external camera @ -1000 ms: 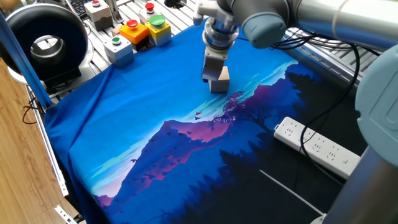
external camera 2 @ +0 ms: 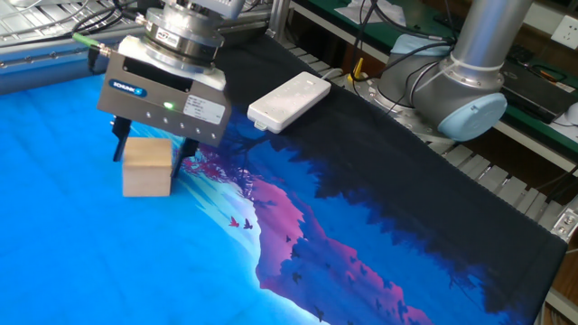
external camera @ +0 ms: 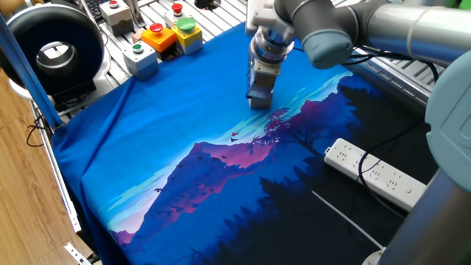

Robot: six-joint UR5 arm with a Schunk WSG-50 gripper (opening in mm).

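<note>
A plain wooden block (external camera 2: 146, 171) rests on the blue printed cloth (external camera 2: 54, 226). Over it hangs my gripper (external camera 2: 148, 161), open, with one dark finger (external camera 2: 121, 135) at the block's left and the other finger (external camera 2: 187, 152) at its right. Whether either finger touches the wood cannot be told from here. From the other side, in exterior view 1, the gripper (external camera: 257, 96) hides most of the block (external camera: 260, 104), and only its lower part shows.
A white power strip (external camera: 375, 173) lies on the cloth's dark part, with a cable across it. Push-button boxes (external camera: 157, 38) and a black ring-shaped object (external camera: 51, 55) stand along the far left. The middle of the cloth is clear.
In exterior view 1 my gripper has moved rightward and somewhat lower over the block, covering more of it. The block appears to stay in place.
</note>
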